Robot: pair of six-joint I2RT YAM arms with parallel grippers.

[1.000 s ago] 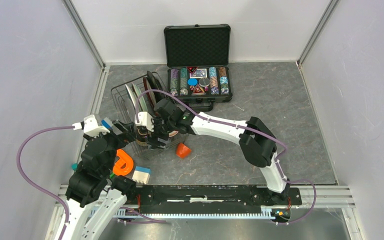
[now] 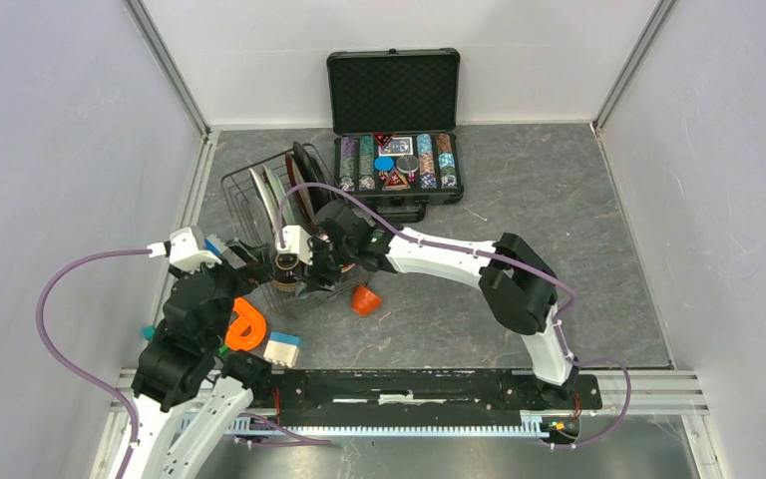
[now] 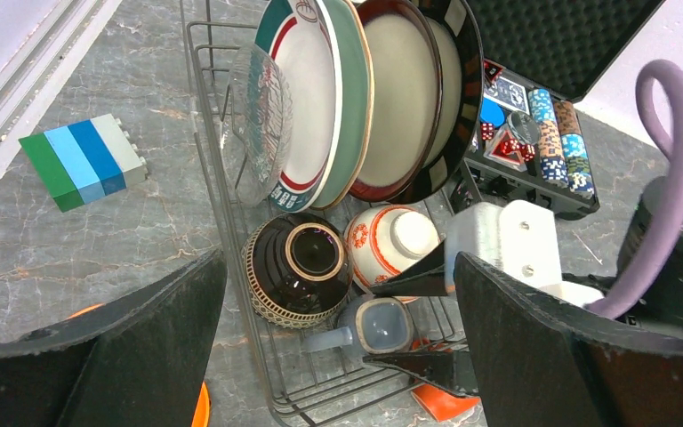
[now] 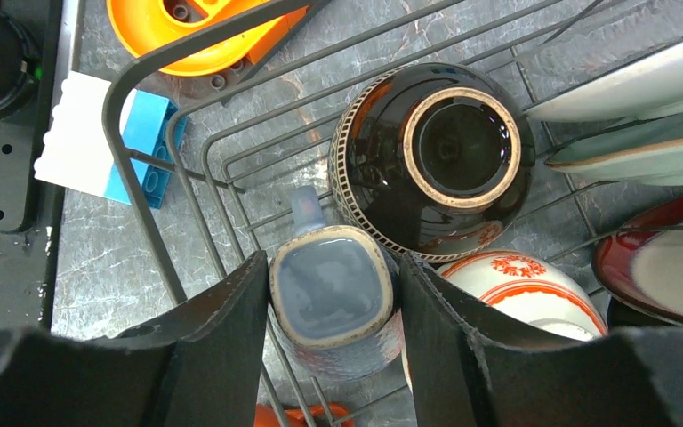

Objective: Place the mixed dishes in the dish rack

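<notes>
In the wire dish rack (image 3: 209, 142), plates (image 3: 307, 98) stand on edge, with an inverted black bowl (image 3: 293, 262) and a white-and-red bowl (image 3: 382, 249) beside them. At the rack's front end my right gripper is shut on a grey-blue mug (image 4: 329, 285), bottom up, its handle toward the black bowl's side, among the wires. My left gripper (image 2: 251, 261) hangs open over the rack's left side, nothing between its fingers. An orange cup (image 2: 365, 299) lies on the floor beside the rack.
An open poker chip case (image 2: 394, 165) is behind the rack. Building blocks (image 3: 84, 160) and an orange ring-shaped piece (image 2: 246, 324) lie at the left and front. The right half of the surface is largely clear.
My right gripper, holding the grey-blue mug, has shifted slightly to the right in the top view. The left arm has stayed nearly still.
</notes>
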